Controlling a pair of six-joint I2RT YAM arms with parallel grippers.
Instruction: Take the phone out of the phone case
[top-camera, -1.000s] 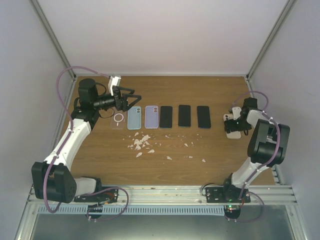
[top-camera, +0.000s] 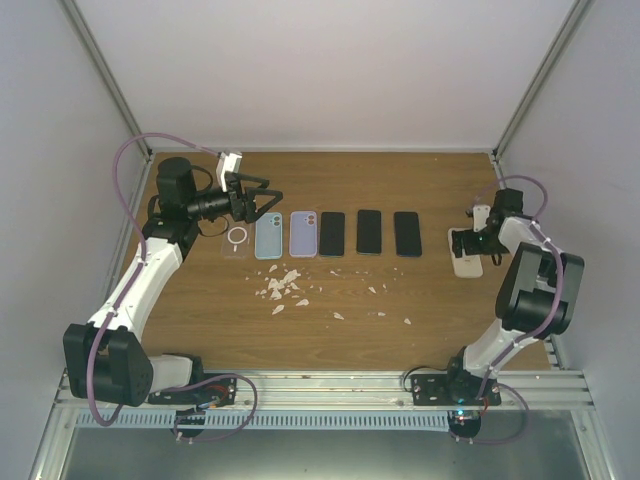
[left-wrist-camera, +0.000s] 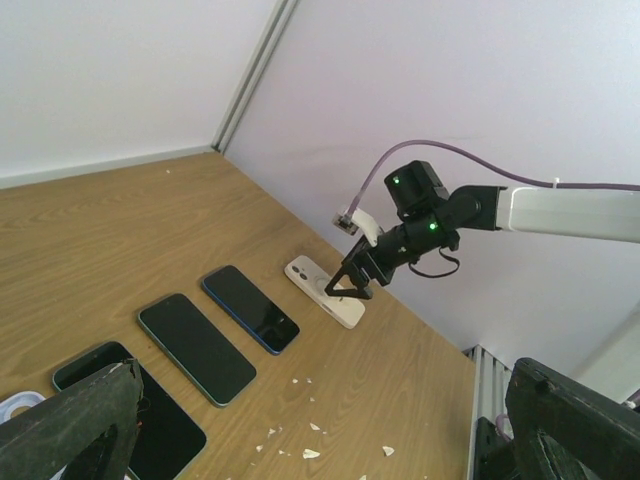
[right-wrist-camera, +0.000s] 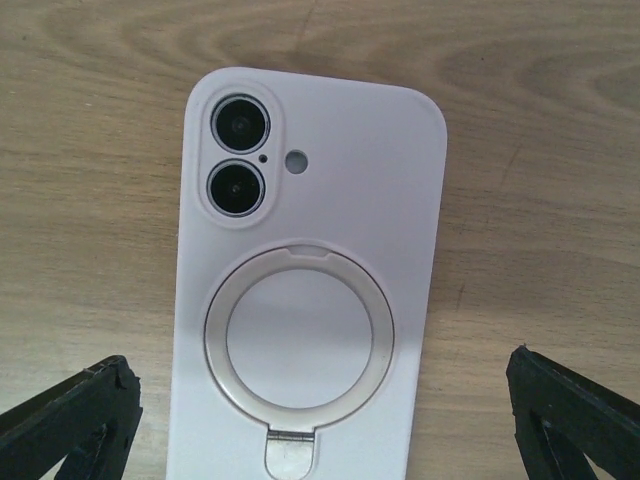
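In its white case, a phone (right-wrist-camera: 300, 340) lies camera side up on the table, with a round ring stand on its back. In the top view this white phone case (top-camera: 467, 268) is at the far right, partly covered by my right gripper (top-camera: 458, 244). The right wrist view shows the open fingers (right-wrist-camera: 90, 410) standing wide on either side of the case, not touching it. My left gripper (top-camera: 277, 197) is open and empty above the table's left part.
A clear case (top-camera: 236, 240), a blue case (top-camera: 268, 236), a purple case (top-camera: 303, 234) and several dark phones (top-camera: 369, 232) lie in a row. White scraps (top-camera: 283, 284) are scattered in front of them. The wood nearer the front is bare.
Over the white case my right gripper has shifted slightly toward the right. The left arm and the phones on the table have stayed put.
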